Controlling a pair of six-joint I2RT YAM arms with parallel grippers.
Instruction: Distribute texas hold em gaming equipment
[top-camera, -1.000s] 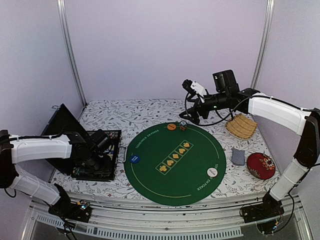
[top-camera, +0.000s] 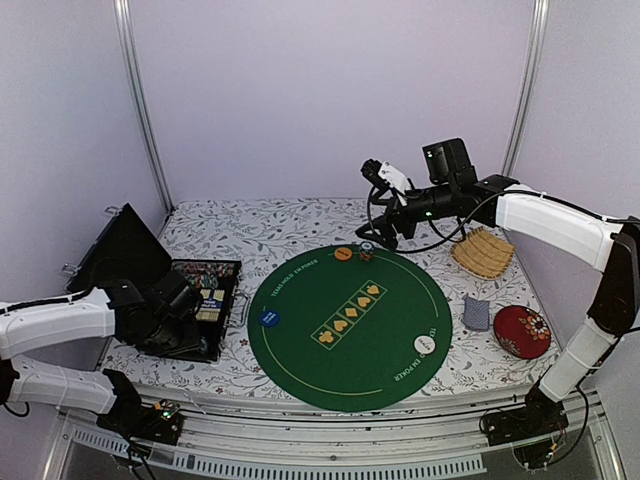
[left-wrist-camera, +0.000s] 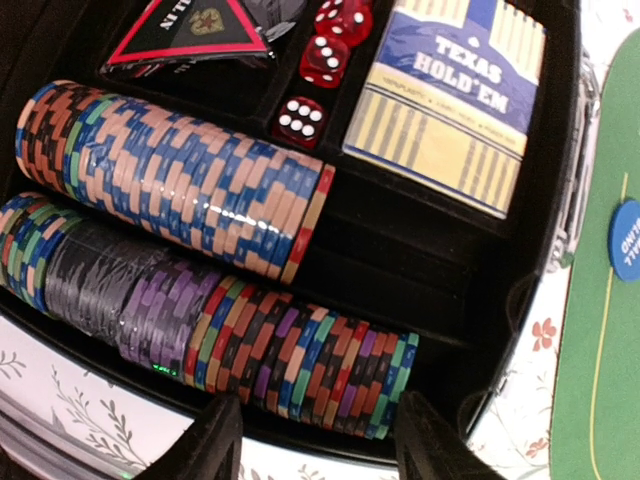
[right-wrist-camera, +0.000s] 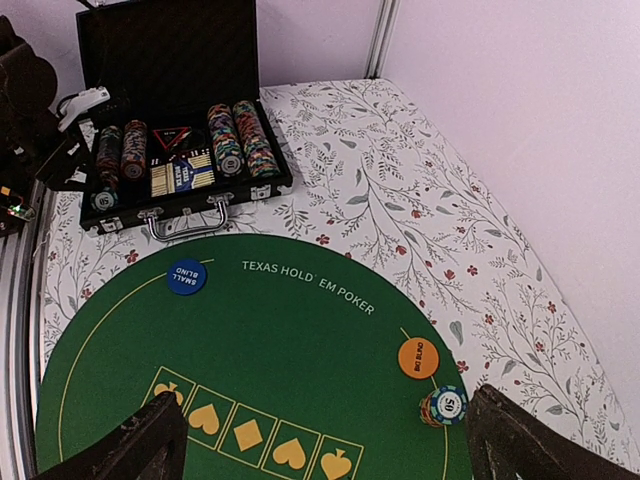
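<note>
The open black poker case (top-camera: 222, 338) lies at the left. In the left wrist view it holds a near row of mixed chips (left-wrist-camera: 290, 345), a farther row of blue and peach chips (left-wrist-camera: 180, 180), red dice (left-wrist-camera: 298, 121) and Texas Hold'em card boxes (left-wrist-camera: 440, 95). My left gripper is over the near row's right end, fingers apart; whether they touch the chips cannot be told. My right gripper stands open and empty above the back of the green mat (top-camera: 300, 370). A small chip stack (right-wrist-camera: 442, 405) sits beside the orange big blind button (right-wrist-camera: 418, 357).
The blue small blind button (top-camera: 269, 317) and a white button (top-camera: 425, 344) lie on the mat. To its right are a grey patterned item (top-camera: 476, 313), a red plate (top-camera: 521, 332) and a tan basket (top-camera: 482, 253). Behind the mat the cloth is clear.
My left arm has shifted left and slightly nearer the front over the case, uncovering the card boxes in the top view. The right arm and the items on the mat look unchanged.
</note>
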